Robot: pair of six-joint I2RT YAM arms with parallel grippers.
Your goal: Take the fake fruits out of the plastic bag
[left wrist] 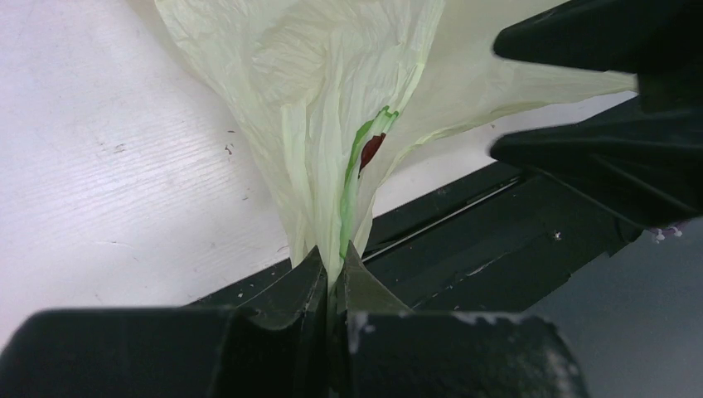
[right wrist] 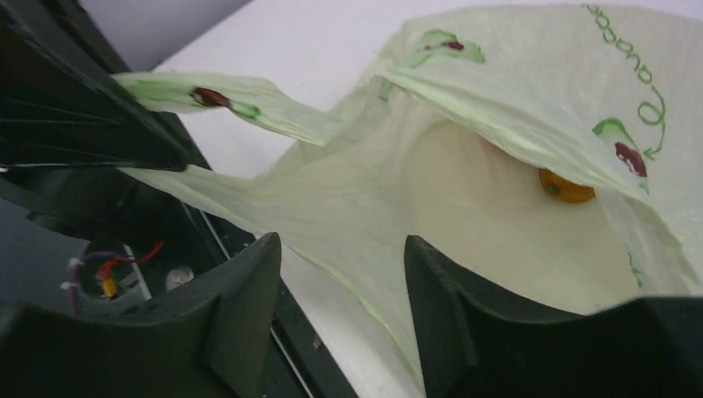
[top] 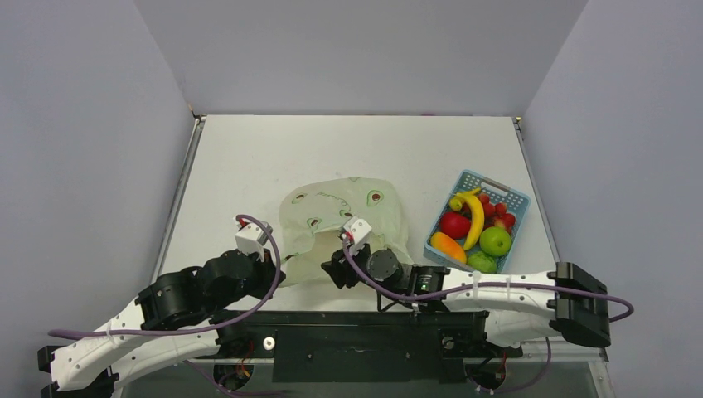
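The pale green plastic bag (top: 307, 207) lies on the table with its mouth toward the front edge. My left gripper is shut on the gathered edge of the bag (left wrist: 348, 75), pulling it into folds at the front left. My right gripper stands open at the bag's mouth, its fingertips apart with the bag's film, the white table and its dark front edge visible behind the gap. Deep in the opening, an orange-brown fruit (right wrist: 566, 186) shows under the upper layer in the right wrist view. Any other contents are hidden by the film.
A blue basket (top: 520, 217) at the right holds several fake fruits, among them a banana (top: 475, 220) and a green apple (top: 496, 241). Behind the bag the white table (top: 356, 149) is clear.
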